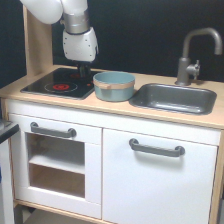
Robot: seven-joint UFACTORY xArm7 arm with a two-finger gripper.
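Observation:
My gripper (84, 69) hangs at the upper left of the camera view, below the white arm housing, over the back right of the black stovetop (50, 83). It is small and dark against the dark wall, so whether it is open or shut is unclear. A teal pot (114, 89) stands on the counter between the stovetop and the steel sink (154, 96), a little right of and below the gripper.
A grey faucet (186, 66) rises behind the sink. The wooden counter (215, 112) has little bare space. Below are a white oven door (63, 195) with a window and a cabinet door (159, 190). A dark wall stands behind.

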